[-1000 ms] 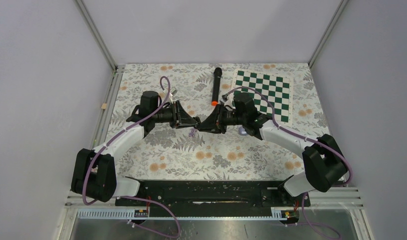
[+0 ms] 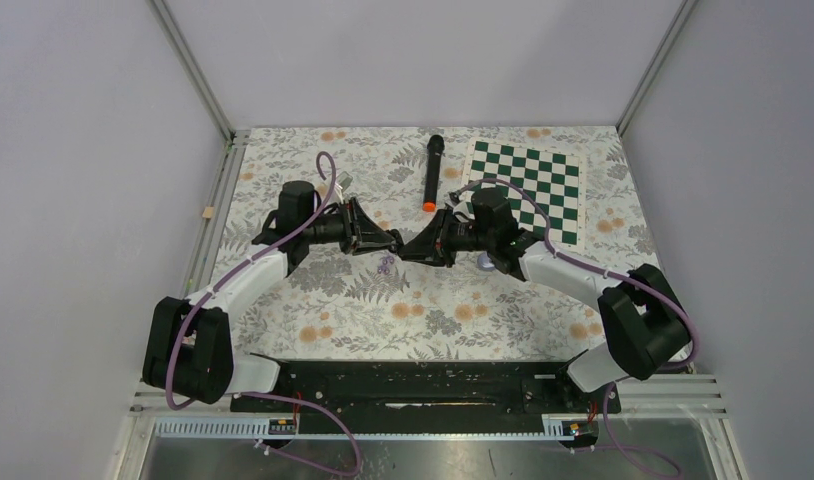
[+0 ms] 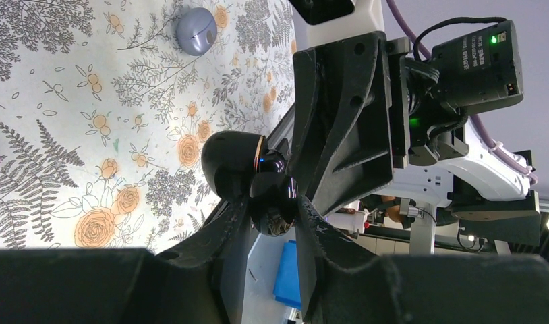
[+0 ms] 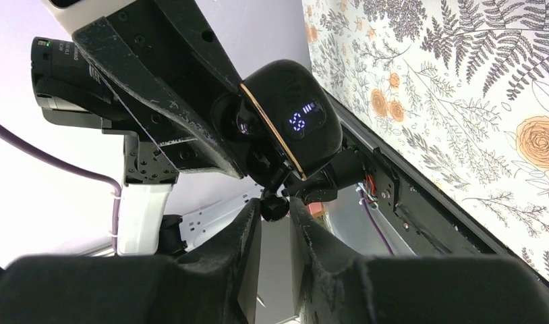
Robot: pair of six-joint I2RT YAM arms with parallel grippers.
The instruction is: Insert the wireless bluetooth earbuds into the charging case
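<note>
My two grippers meet over the middle of the table. In the left wrist view, my left gripper is shut on a glossy black piece, with the black charging case (image 3: 228, 165) just beyond it. In the right wrist view, the case (image 4: 295, 118) shows a gold rim and a lit display; my right gripper is shut on a small glossy black earbud at its lower edge. In the top view, the grippers hide most of these pieces. Whether the earbud sits in its slot I cannot tell.
A black microphone (image 2: 433, 172) and a checkerboard (image 2: 553, 185) lie at the back of the table. A lilac object (image 3: 196, 30) rests on the patterned cloth. The front and left of the table are mostly clear.
My right gripper has shifted very slightly in the top view, the dark pieces between the grippers showing a little more. The left arm is nearly unchanged.
</note>
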